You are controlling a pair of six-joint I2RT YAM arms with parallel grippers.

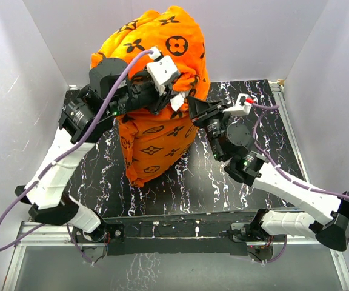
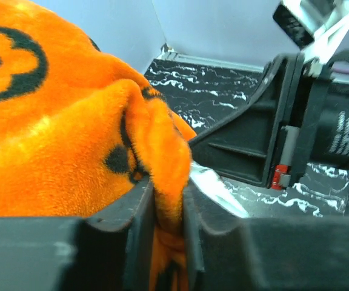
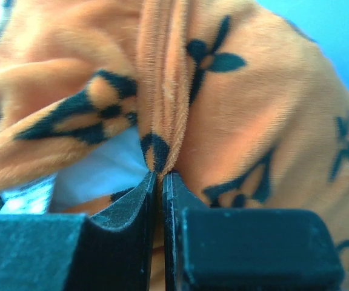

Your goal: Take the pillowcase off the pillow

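The orange pillowcase point(image 1: 162, 145) with black motifs stands tall over the back centre, raised between my arms, a bit of white pillow point(image 1: 178, 100) showing at an opening in its right side. My left gripper is pressed into a bunched orange fold, its fingers partly closed around it; whether it grips is unclear. My right gripper is shut on a gathered strip of the pillowcase, with pale inner material point(image 3: 102, 170) showing just left of it. In the left wrist view the right gripper's dark body stands just beyond the fold.
The black marble-patterned floor point(image 1: 247, 188) is clear around the pillowcase, especially at front and right. Grey walls point(image 1: 326, 73) close it in at the sides and back.
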